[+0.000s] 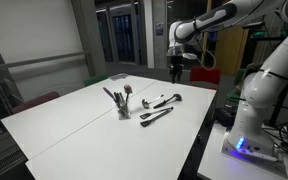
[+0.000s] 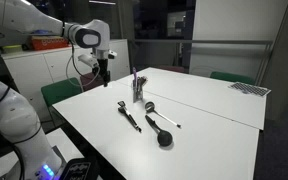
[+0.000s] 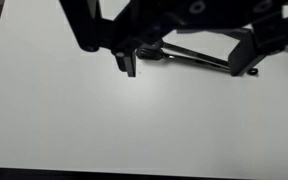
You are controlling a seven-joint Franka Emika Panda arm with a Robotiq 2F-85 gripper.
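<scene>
High over the white table [image 1: 69, 125], my gripper [image 1: 176, 73] hangs apart from everything on it. In the wrist view the gripper is open, its two dark fingers [image 3: 127, 62] spread wide with nothing held. Dark utensils [image 3: 199, 60] show below and beyond that gap. On the tabletop lie a slotted turner [image 2: 129, 115], a black ladle [image 2: 162, 132] and a spoon-like utensil with a long light handle [image 2: 162, 112]. A metal holder [image 2: 138, 94] stands upright behind them with several utensils in it.
Bare tabletop [image 2: 209, 160] stretches widely around the utensils. A red chair [image 1: 205, 75] and a green chair [image 2: 59, 93] stand past the table edges. A white panel is behind the arm in the second exterior view.
</scene>
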